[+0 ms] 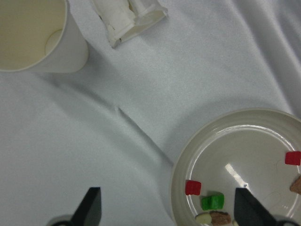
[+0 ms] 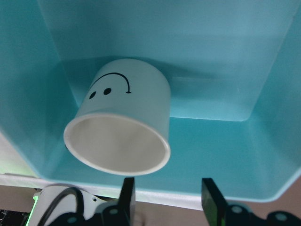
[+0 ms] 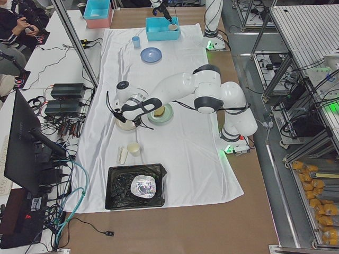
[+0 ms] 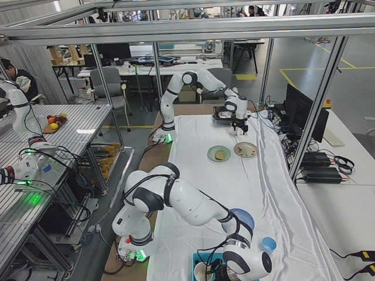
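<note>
My left gripper hangs open over the cloth at the edge of a beige plate (image 1: 235, 160) holding small red, green and brown pieces. A cream paper cup (image 1: 70, 47) and a white wrapped item (image 1: 127, 19) lie beyond it. In the right wrist view a white smiley cup (image 2: 141, 89) stands upright in a turquoise bin (image 2: 221, 70); my right gripper is open at the bin's near edge, nothing between its fingers.
A green plate with a yellow item (image 4: 220, 155) sits beside the beige plate. A black tray (image 3: 119, 196) with foil is at one end; a blue plate (image 3: 151, 54) and blue cup (image 3: 135, 42) are at the other.
</note>
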